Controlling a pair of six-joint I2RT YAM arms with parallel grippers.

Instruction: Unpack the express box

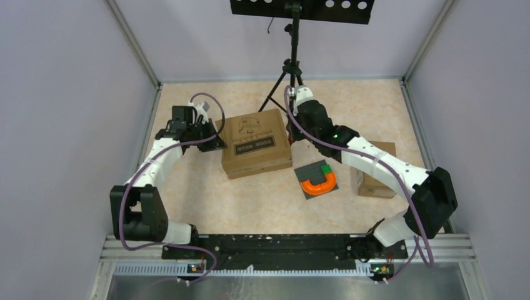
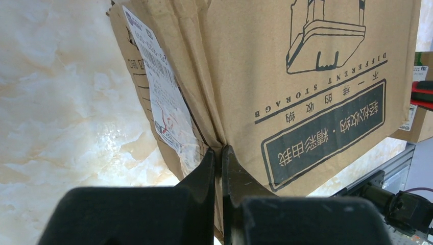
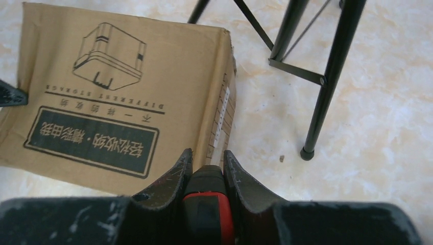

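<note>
The closed cardboard box [image 1: 257,134] lies flat on the table, printed face up, slightly turned. At its left edge my left gripper is shut, fingertips against the crumpled cardboard rim; whether a thin fold is caught between them is hard to make out. A black-and-red cutter [image 3: 207,204] sits between the fingers of my right gripper, beside the box's right edge. The cutter's tip is hidden in the right wrist view. Along the left side of the box a white label [image 2: 161,89] shows.
Near the right edge stands a smaller carton [image 1: 375,182], partly under the right arm. An orange and green U-shaped item lies on a dark pad [image 1: 307,170] in front of the box. Behind are tripod legs [image 3: 331,76]. The front left of the table is bare.
</note>
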